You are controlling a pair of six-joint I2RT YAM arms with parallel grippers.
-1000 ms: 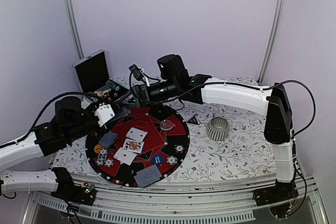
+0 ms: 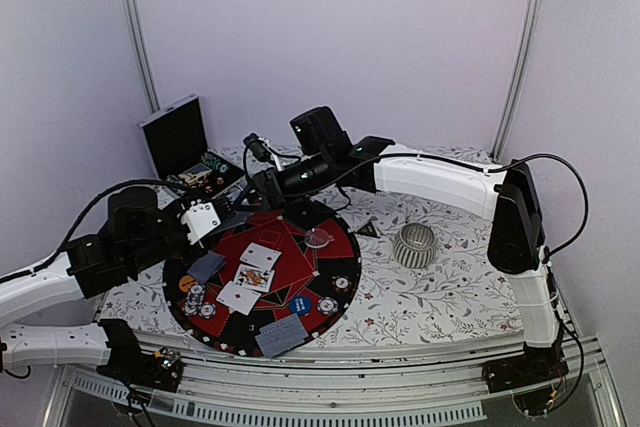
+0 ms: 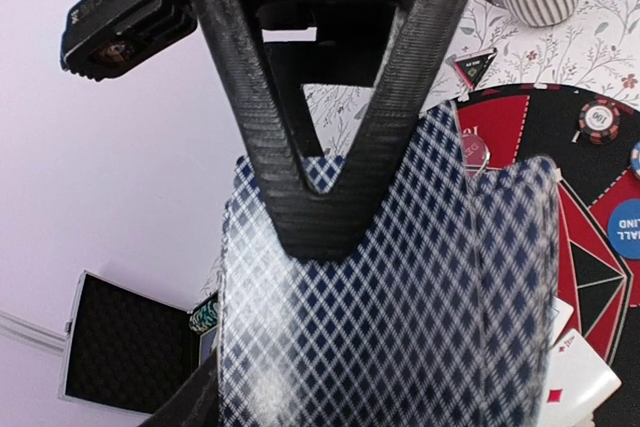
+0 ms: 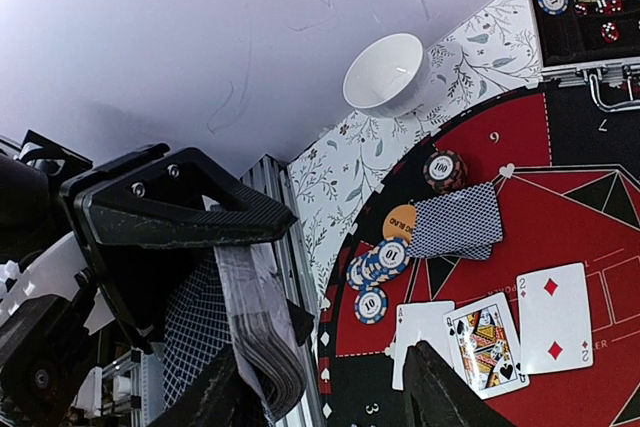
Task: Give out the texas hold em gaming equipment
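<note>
A deck of blue-checked cards (image 3: 340, 347) is clamped in my left gripper, held above the mat. On its right side in the left wrist view, a card or cards (image 3: 518, 267) stand out of line with the rest. My right gripper is beside the deck, its fingers (image 4: 432, 385) apart; the left finger is close to the deck's edge, and contact cannot be told. Face up on the mat lie an ace (image 4: 418, 332), a queen (image 4: 485, 347) and a two of diamonds (image 4: 555, 322). Face-down cards (image 4: 458, 219) and others (image 2: 282, 335) lie near its rim.
On the round mat (image 2: 335, 317) are chip stacks (image 4: 445, 169), an orange blind button (image 4: 400, 219) and a blue one (image 2: 300, 304). An open case (image 2: 175, 142) stands at back left, a ribbed cup (image 2: 414, 245) at right. A white bowl (image 4: 385, 74) is beyond the mat.
The right arm has shifted left over the last second, with its gripper staying close to the left one. The left arm and the cards on the mat look unmoved.
</note>
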